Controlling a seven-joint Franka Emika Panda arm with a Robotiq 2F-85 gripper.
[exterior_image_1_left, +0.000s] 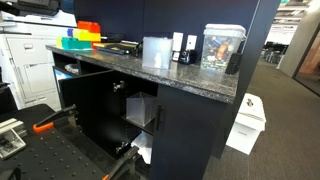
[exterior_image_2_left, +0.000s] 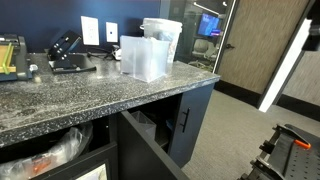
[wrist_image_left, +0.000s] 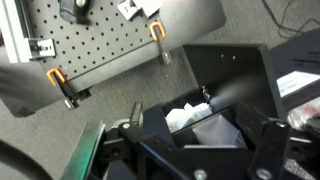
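Note:
In the wrist view my gripper looks down from above with its fingers apart, and nothing shows between them. Beyond it lies the low cabinet, whose black door (wrist_image_left: 235, 72) stands swung open. A translucent bin (exterior_image_1_left: 141, 108) sits inside the cabinet, with something white (exterior_image_1_left: 142, 146) below it. On the speckled countertop (exterior_image_1_left: 190, 77) stands another translucent bin (exterior_image_1_left: 157, 52). To its right is a lidded clear tub (exterior_image_1_left: 222, 46) with colourful contents. My gripper is well apart from all of these.
Colourful blocks (exterior_image_1_left: 82, 36) and a dark tray stand on the counter's left part. A perforated mounting plate (wrist_image_left: 100, 38) with orange-handled clamps is near the cabinet. A white box (exterior_image_1_left: 246, 125) rests on the floor to the right. Open carpet lies beyond it.

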